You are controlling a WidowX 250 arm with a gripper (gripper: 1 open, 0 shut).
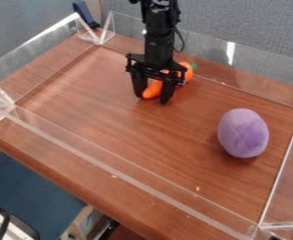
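My black gripper (153,86) hangs from the top centre, down over an orange carrot-like object (185,73) with a small green end, lying on the wooden surface near the back. Its fingers straddle the orange object, which is partly hidden behind them. I cannot tell whether they grip it.
A purple egg-shaped object (242,133) lies at the right. Clear low walls (95,33) edge the wooden surface (111,141), whose middle and front are bare. A blue floor and some dark items show at the lower left.
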